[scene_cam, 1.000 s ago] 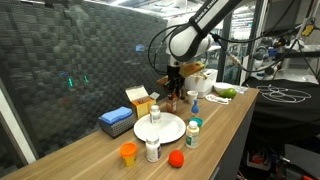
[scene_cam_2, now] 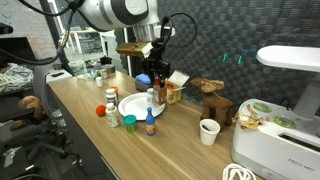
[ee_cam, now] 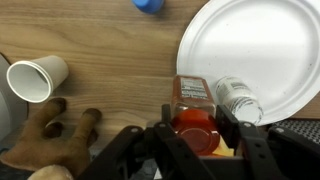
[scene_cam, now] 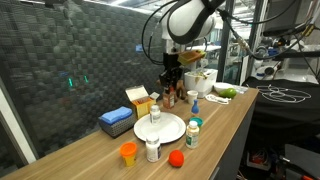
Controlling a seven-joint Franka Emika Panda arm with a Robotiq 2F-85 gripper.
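My gripper is shut on a brown bottle (ee_cam: 193, 93) with an orange-red cap (ee_cam: 195, 132). The wrist view looks down on the cap, with the body reaching to the edge of a white plate (ee_cam: 240, 40). In exterior view 1 the bottle (scene_cam: 169, 100) appears upright beneath the arm, behind the plate (scene_cam: 175, 129). Whether its base touches the table is hard to tell. A white bottle (ee_cam: 239, 101) is close beside it, at the plate.
An open yellow box (scene_cam: 142, 101) and a blue container (scene_cam: 116, 115) stand near the back wall. Past the bottle are a moose toy (scene_cam_2: 212, 103) and a white cup (scene_cam_2: 209, 131). A blue bottle (scene_cam_2: 150, 124) and several small containers occupy the front. Bare table lies at front right (scene_cam_2: 175, 155).
The brown bottle appears slightly higher and to the left; the other objects look unmoved.
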